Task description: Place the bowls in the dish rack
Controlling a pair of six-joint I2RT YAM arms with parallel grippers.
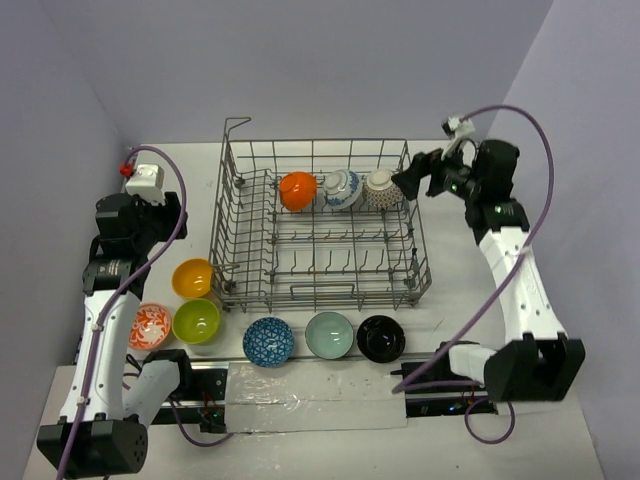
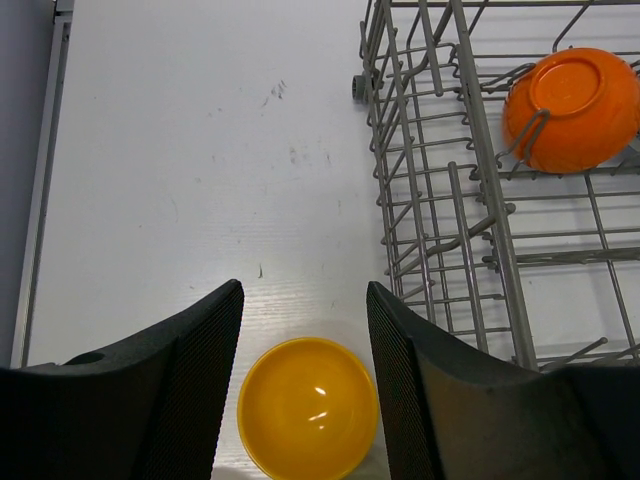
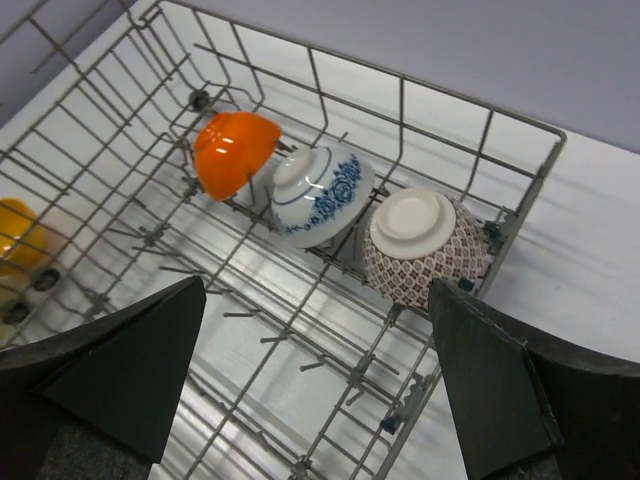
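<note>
In the wire dish rack (image 1: 319, 305), an orange bowl (image 1: 297, 190), a blue-floral bowl (image 1: 342, 189) and a patterned bowl (image 1: 383, 191) lie bottom-up or tilted along the back. Outside lie yellow (image 1: 191, 278), green (image 1: 196, 321), red-patterned (image 1: 149, 326), blue-patterned (image 1: 267, 342), celadon (image 1: 329, 335) and black (image 1: 380, 338) bowls. My left gripper is open and empty, left of the rack above the yellow bowl's area. My open right gripper is at the rack's back-right corner, near the patterned bowl, with nothing between its fingers.
Grey walls (image 1: 580, 200) close in both sides and the back. Bare counter (image 1: 450, 270) shows right of the rack and left of its back half. A purple cable hangs from each arm.
</note>
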